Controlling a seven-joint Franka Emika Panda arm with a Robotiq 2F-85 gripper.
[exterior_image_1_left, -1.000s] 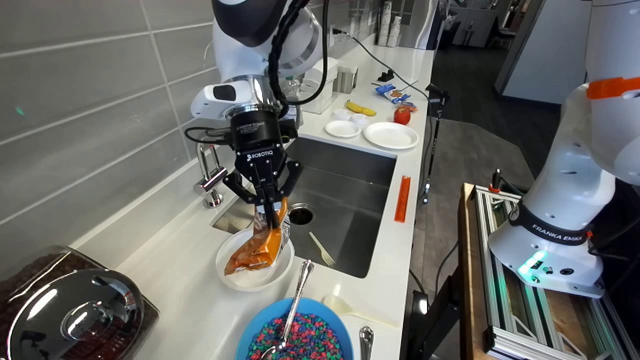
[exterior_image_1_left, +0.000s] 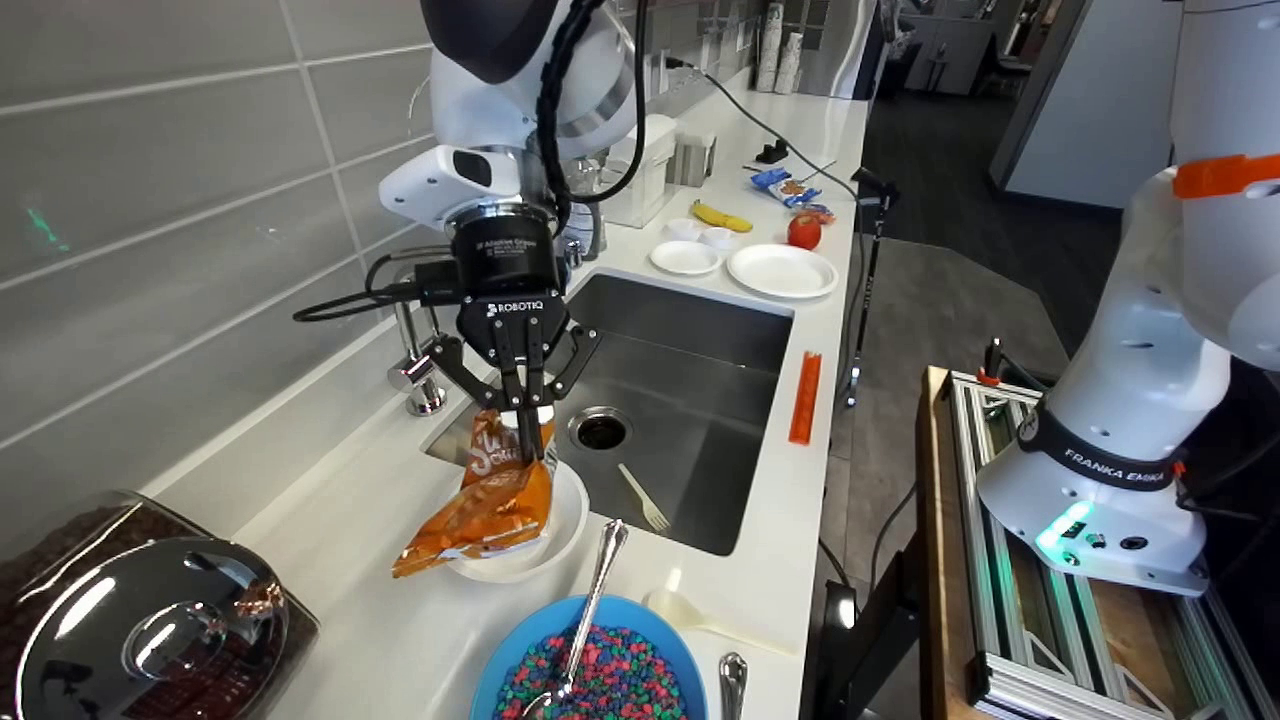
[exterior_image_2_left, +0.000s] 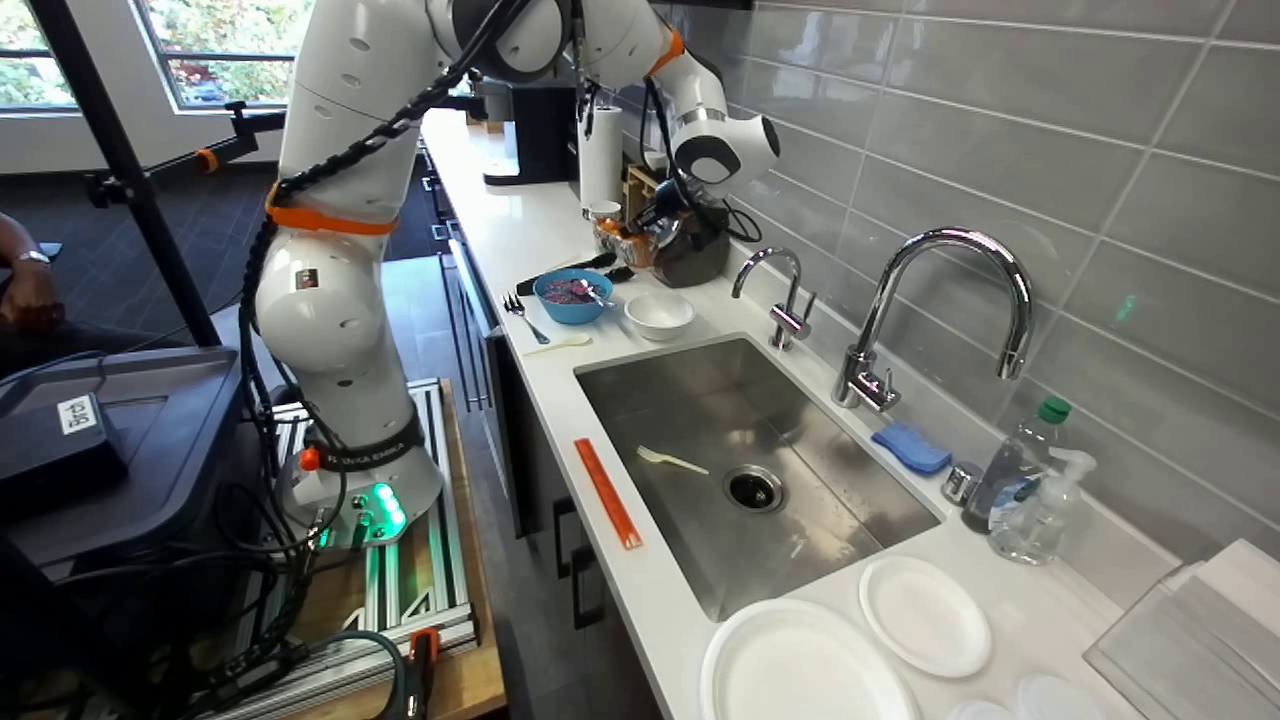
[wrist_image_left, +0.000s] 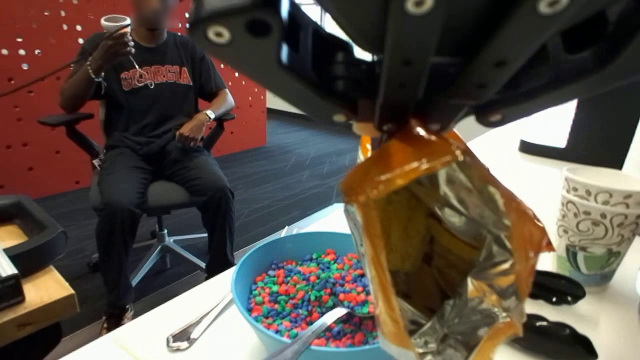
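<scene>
An orange snack bag (exterior_image_1_left: 489, 510) hangs from my gripper (exterior_image_1_left: 528, 446), whose fingers are shut on its thin film. In the exterior view 1 it slants down to the left across the white bowl (exterior_image_1_left: 561, 528), covering part of the rim and the inside. The wrist view shows the bag (wrist_image_left: 384, 300) torn open, silver-lined, with yellowish pieces or shading in its dark inside; which of these I cannot tell. In the exterior view 2, the arm and bag appear small at the back of the counter, past the white bowl (exterior_image_2_left: 659, 314).
A blue bowl (exterior_image_1_left: 486, 690) of coloured bits, with a spoon in it, stands in front of the white bowl. The sink (exterior_image_1_left: 708, 444) lies behind, with a fork inside. Patterned paper cups (wrist_image_left: 594, 234) and black utensils (wrist_image_left: 555, 339) stand and lie to the right in the wrist view.
My gripper has shifted slightly left and turned more upright in the exterior view 1. The bag's lower end has swung left, now reaching past the white bowl's left rim.
</scene>
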